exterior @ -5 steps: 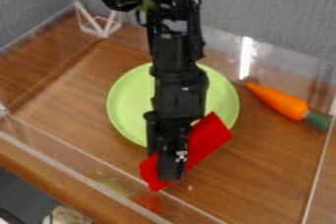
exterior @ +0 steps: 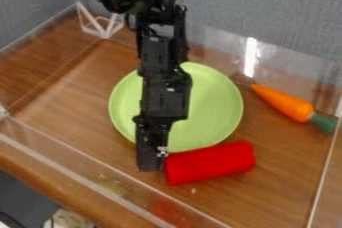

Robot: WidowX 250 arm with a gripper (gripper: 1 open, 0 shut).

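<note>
My black gripper (exterior: 154,157) hangs down over the front of a green plate (exterior: 214,107), its tip low at the plate's front left edge. Just to its right a red cylindrical object (exterior: 211,163) lies on the wooden surface in front of the plate, its left end at or very near the fingertips. I cannot tell whether the fingers are open or shut, or whether they touch it.
An orange carrot with a green top (exterior: 286,104) lies right of the plate. A white wire frame (exterior: 100,22) stands at the back left. Clear panels edge the wooden surface (exterior: 60,82), whose left part is free.
The red object has moved right and turned from a steep diagonal to nearly level, clear of most of the plate. The gripper has shifted slightly left.
</note>
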